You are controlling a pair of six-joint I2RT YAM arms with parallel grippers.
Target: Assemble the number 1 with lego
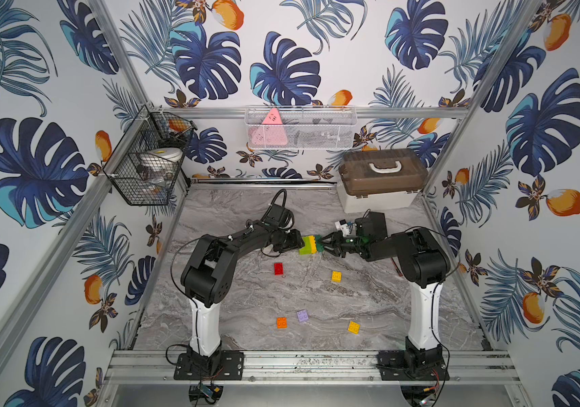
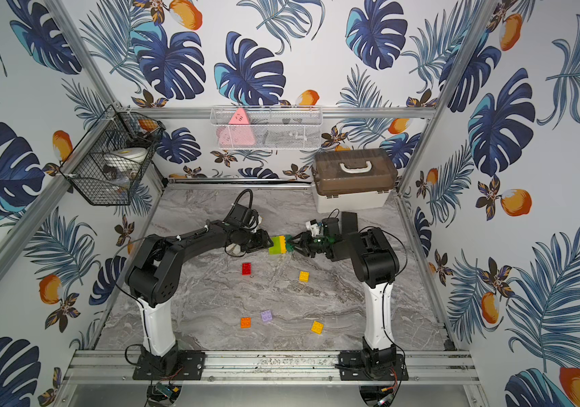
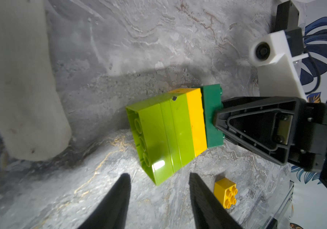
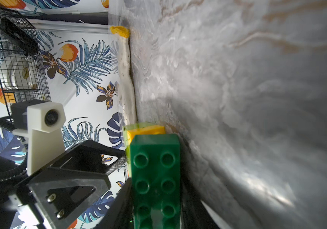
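A block of lime (image 3: pixel 165 137) and yellow (image 3: pixel 195 122) bricks lies mid-table, with a dark green brick (image 3: pixel 213 114) against its yellow end. My right gripper (image 1: pixel 325 244) is at the green brick, which sits between its fingers in the right wrist view; whether they grip it is unclear. My left gripper stands open just left of the block, nothing between its fingers.
Loose red (image 1: pixel 278 268), yellow (image 1: pixel 336 276), orange (image 1: pixel 281 322) and lilac (image 1: pixel 302 315) bricks lie in the front half, with bare table between. A lidded box (image 1: pixel 378 183) stands at the back right.
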